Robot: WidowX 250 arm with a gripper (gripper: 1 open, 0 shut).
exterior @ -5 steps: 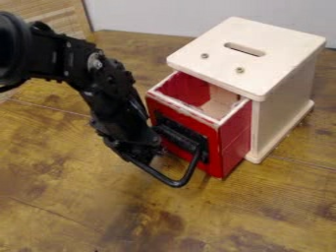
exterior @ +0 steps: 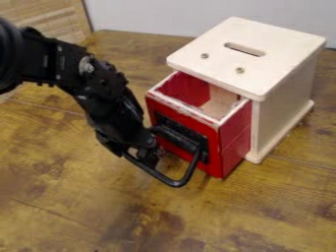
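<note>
A pale wooden box [exterior: 282, 69] with a slot and two screws on top stands at the right, its red drawer [exterior: 230, 148] pulled out toward the front left and looking empty inside. A black handle [exterior: 184, 179] on the drawer front loops out low over the table. My black gripper [exterior: 141, 152] is low beside the drawer's front left, close to the handle; it stands open, though its fingers are hard to make out against the dark handle.
The wooden table [exterior: 79, 207] is clear at the front and left. A light woven or wooden piece [exterior: 20, 12] lies at the back left edge, near a pale wall.
The arm has shifted a little to the left compared with a second ago. The box and drawer look unchanged.
</note>
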